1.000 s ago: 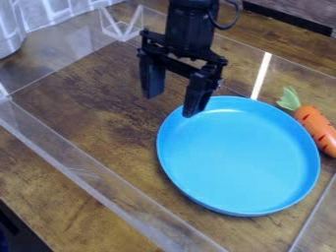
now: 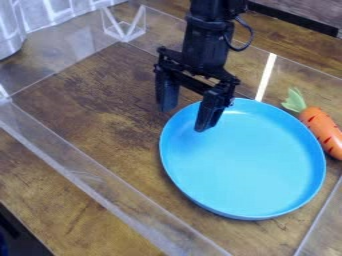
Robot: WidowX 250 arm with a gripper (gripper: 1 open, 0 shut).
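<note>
The black gripper (image 2: 187, 98) hangs from the top centre over the upper left part of a round blue plate (image 2: 243, 170) on the wooden table. Its two dark fingers stand apart, open, with nothing visible between them. An orange plush carrot (image 2: 318, 132) with a green top lies at the right, beside the plate.
A white patterned cloth (image 2: 8, 25) is at the upper left corner, with a small clear object (image 2: 123, 22) near it. The left and middle of the wooden table (image 2: 87, 110) are clear. Clear strips run along the table's edges.
The gripper has shifted slightly to the right and tilted a little over the plate. The plate and carrot have not moved.
</note>
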